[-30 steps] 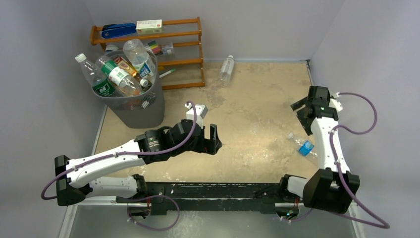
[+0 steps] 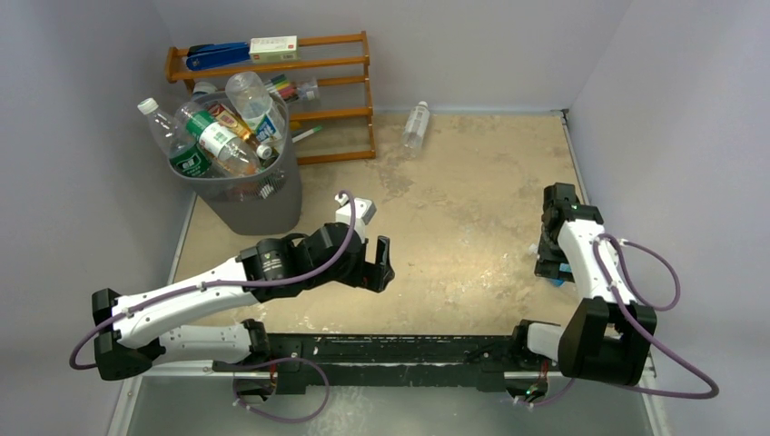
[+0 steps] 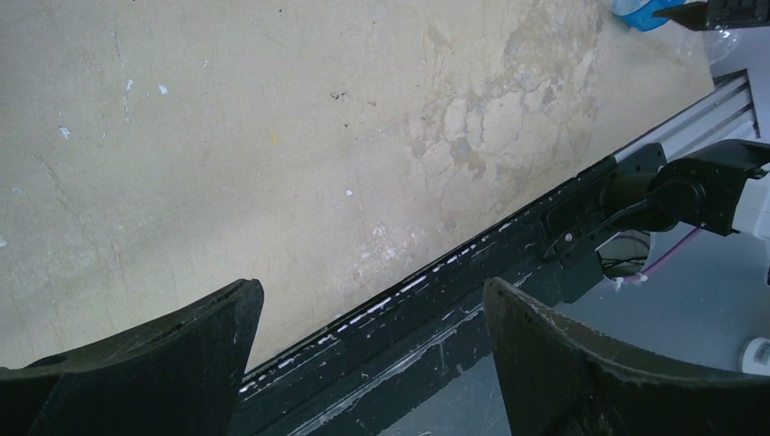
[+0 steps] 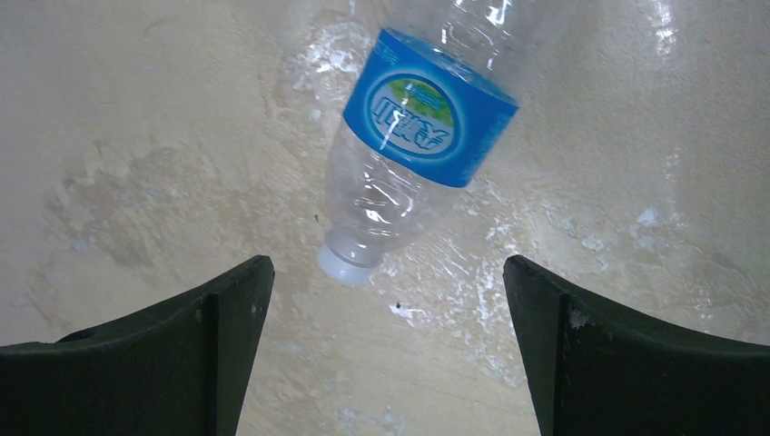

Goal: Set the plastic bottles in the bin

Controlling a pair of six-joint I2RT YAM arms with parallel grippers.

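Observation:
A clear bottle with a blue label point(image 4: 427, 118) lies on the table at the right; my right gripper stands open just over its cap end, nothing between its fingers. In the top view it mostly hides that bottle. My left gripper is open over the table's middle near the front edge, holding nothing. Another bottle point(image 2: 416, 129) lies at the back of the table. The grey bin point(image 2: 250, 209) at the left is heaped with plastic bottles.
A wooden rack point(image 2: 336, 113) with boxes and pens stands at the back left. The table point(image 2: 463, 209) is clear in the middle. Walls close in on both sides and behind.
The right gripper has swung toward the front, over the blue-labelled bottle, which it now covers in the top view. My left gripper has shifted slightly left and toward the front.

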